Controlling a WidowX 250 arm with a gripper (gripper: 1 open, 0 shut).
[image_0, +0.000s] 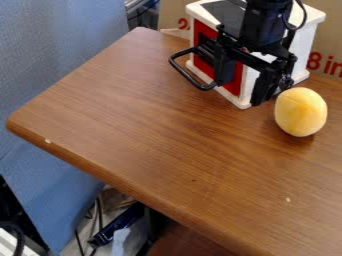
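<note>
My black gripper (253, 76) hangs at the top right, in front of a white box with a red front (241, 87). A black bar handle (187, 74) sticks out toward the left at the box's front, by the gripper. Whether the fingers are open or shut is unclear against the dark parts. A pale yellow-orange round object (301, 112), like a fruit, rests on the wooden table just below and right of the gripper.
The wooden table (134, 120) is clear across its left and front. A cardboard box (325, 55) stands behind. A blue partition (54, 80) is beyond the table's left edge, with cables and clutter below.
</note>
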